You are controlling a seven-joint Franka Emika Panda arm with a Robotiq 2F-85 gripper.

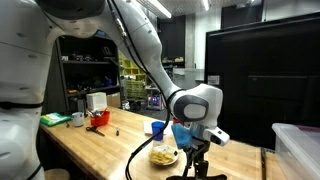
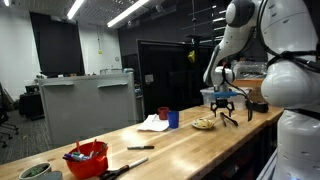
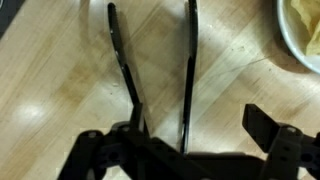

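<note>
My gripper is open over the wooden table, its two fingers set wide apart at the lower left and lower right of the wrist view. Two slim black arms of what looks like a pair of tongs lie on the tabletop between and ahead of them. Their lower part runs into the dark area at the bottom of the wrist view, where the joint is hard to make out. A white bowl of yellow chips shows at the upper right corner. From the side, the gripper hangs low beside that bowl.
A blue container and a red one stand beyond the bowl. A red basket with utensils, a knife and other items occupy the table's far end. A clear plastic bin stands at the right. Mid-table is mostly bare.
</note>
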